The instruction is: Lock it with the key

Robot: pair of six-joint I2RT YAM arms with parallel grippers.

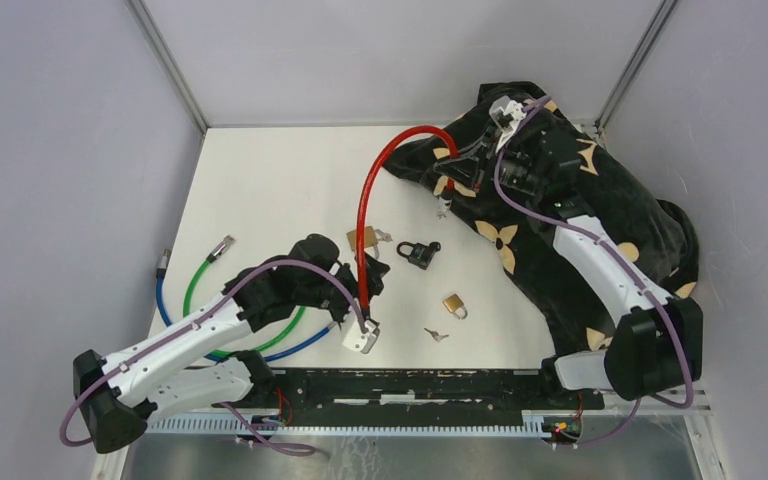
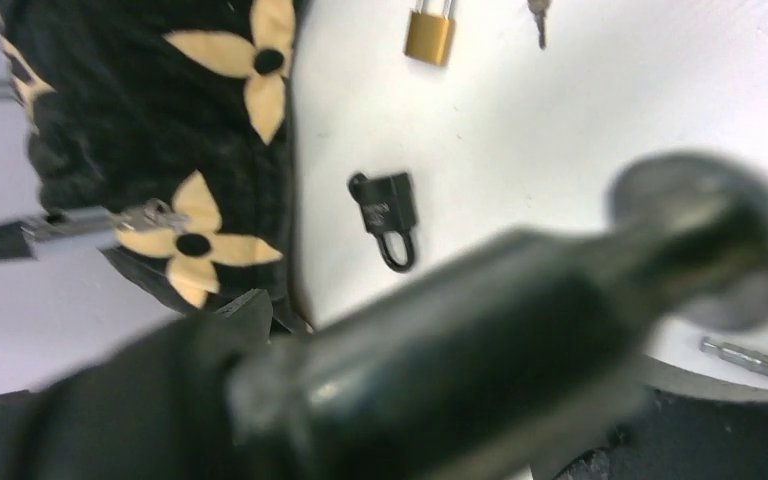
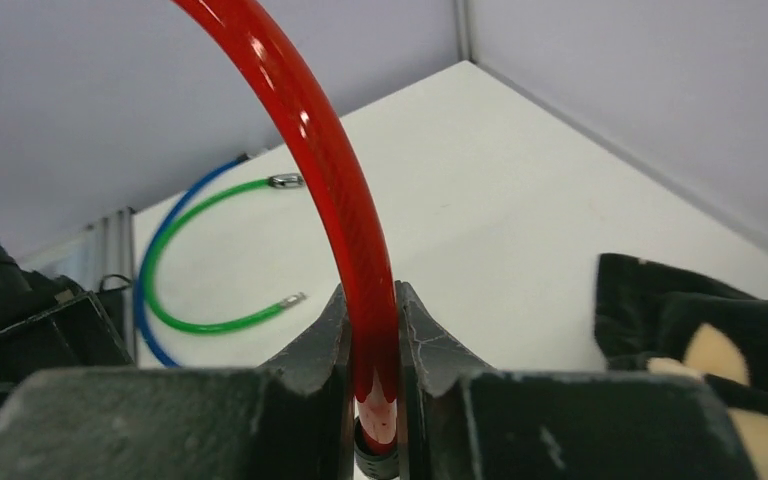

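My right gripper is shut on the red cable lock [image 3: 325, 160], near its end. Below that grip, the lock's black and metal end [image 2: 60, 226] carries a key [image 2: 152, 216], seen in the left wrist view beside the dark blanket. The cable arches left to my left gripper [image 1: 362, 277], which stands open around or beside its other end; contact between them cannot be made out. That other end, a dark barrel [image 2: 480, 360] with a metal tip [image 2: 705, 240], looms blurred close to the left wrist camera.
A black padlock [image 1: 419, 254], a brass padlock [image 1: 455, 305], a larger brass padlock [image 1: 364, 238] and loose keys [image 1: 436, 334] lie on the white table. Green cable [image 1: 195, 280] and blue cable [image 1: 305, 344] lie left. A dark patterned blanket [image 1: 640, 220] covers the right side.
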